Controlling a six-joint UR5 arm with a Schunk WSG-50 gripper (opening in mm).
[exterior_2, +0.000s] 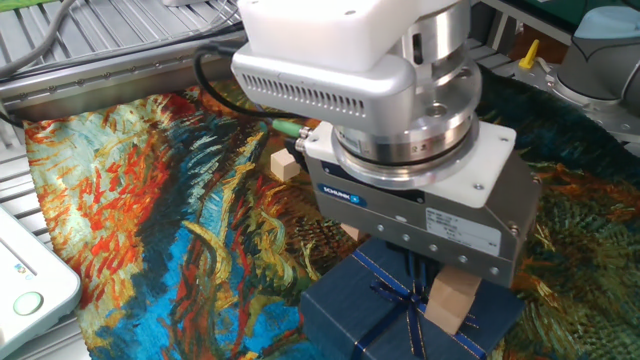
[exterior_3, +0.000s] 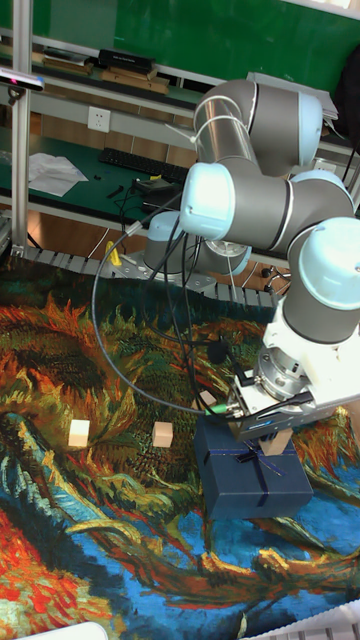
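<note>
A dark blue gift box (exterior_2: 345, 300) with a ribbon bow (exterior_2: 410, 298) lies on the patterned cloth, below my gripper (exterior_2: 418, 277). The gripper's dark fingers point down over the box's far part, close to the bow. Just right of them in exterior view 2, a tan wooden piece (exterior_2: 453, 300) rests on the lid, its upper end close under the gripper body. Exterior view 3 shows the same box (exterior_3: 256, 493) and tan piece (exterior_3: 278, 441) beneath the gripper. The fingertips are mostly hidden, so their spacing and any hold are unclear.
Small wooden cubes lie on the cloth: a pale one (exterior_3: 79, 432), another (exterior_3: 162, 434) nearer the box, and one (exterior_3: 208, 397) beside the gripper. A white device (exterior_2: 35, 285) stands at the left edge. The cloth's left side is free.
</note>
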